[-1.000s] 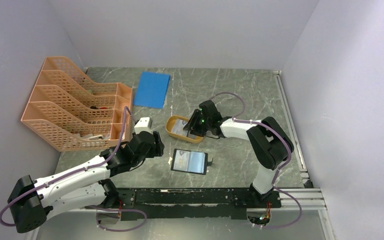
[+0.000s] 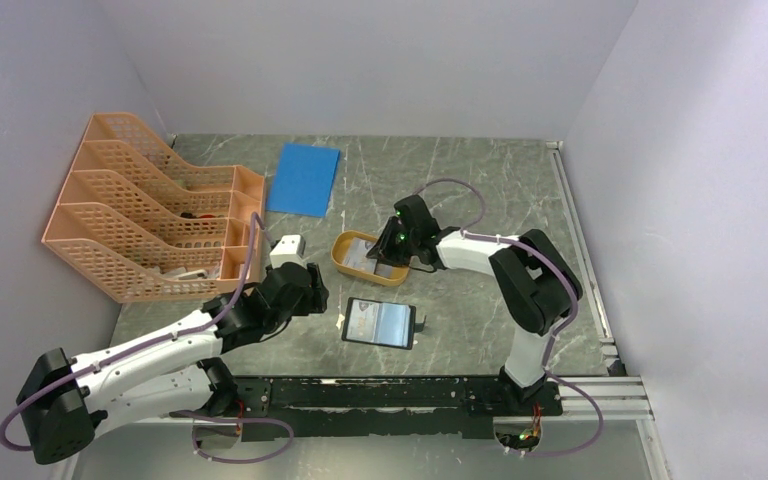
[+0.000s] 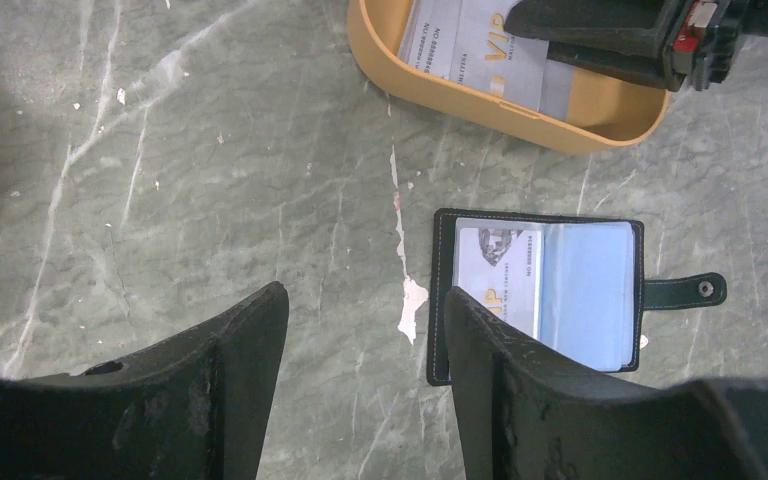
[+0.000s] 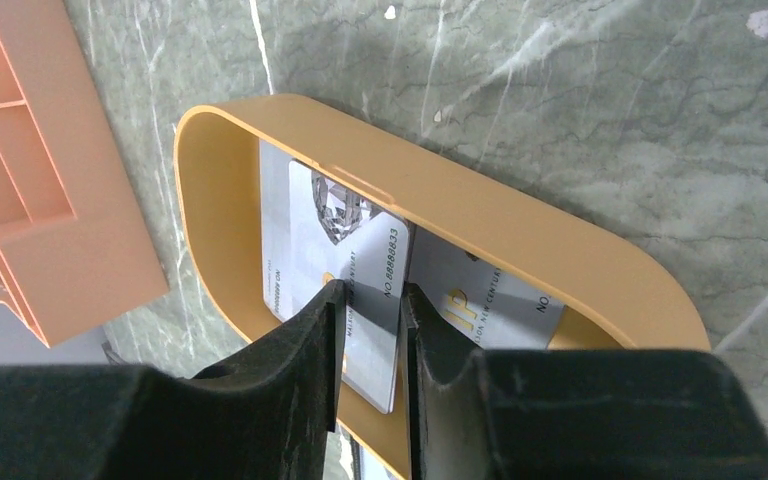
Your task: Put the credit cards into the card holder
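In the top view the card holder (image 2: pixel 379 323) lies spread open on the table, a white card (image 3: pixel 500 270) in its left pocket and the right pocket clear. Behind it, several white credit cards (image 4: pixel 345 250) rest in a shallow orange tray (image 4: pixel 440 190), some overlapping. My right gripper reaches into this tray, its fingers part open over the overlapping cards, one finger (image 4: pixel 420 325) close to the upper card's edge. Whether the fingertips touch it cannot be told. My left gripper hangs open, nothing between its fingers, left of the holder.
A tiered orange rack (image 2: pixel 160 215) fills the left side, and a blue sheet (image 2: pixel 303 180) lies at the back. Bare table surrounds the holder, with open room on the right. The holder's strap (image 3: pixel 685 291) sticks out to its right.
Over the last second my right arm shifted slightly left, with its fingers still in the tray. The left arm and the holder look the same.
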